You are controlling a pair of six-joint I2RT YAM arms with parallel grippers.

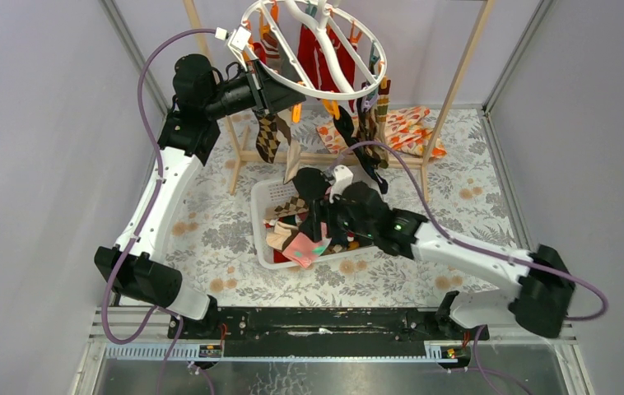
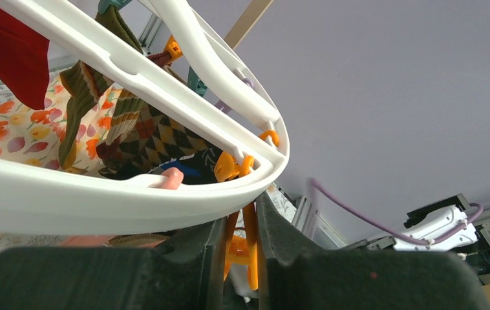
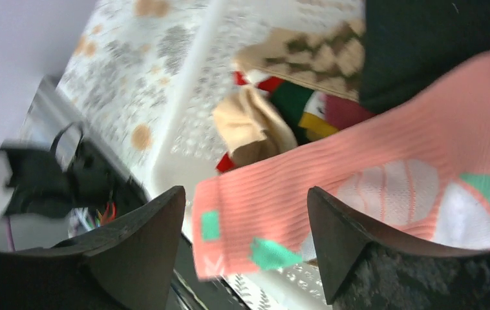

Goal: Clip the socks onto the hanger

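Observation:
My left gripper (image 1: 280,92) is raised at the white round hanger (image 1: 381,58); in the left wrist view it is shut on an orange clip (image 2: 247,245) under the rim. Socks hang from several clips, among them a checked sock (image 1: 267,136). My right gripper (image 1: 320,216) is open, low over the white basket (image 1: 260,202) of socks. In the right wrist view a pink sock (image 3: 255,200) with green patches lies just below its fingers, blurred.
The wooden stand (image 1: 457,74) carries the hanger. An orange floral cloth (image 1: 412,123) lies at the back. Patterned floor is clear around the basket; walls are at both sides.

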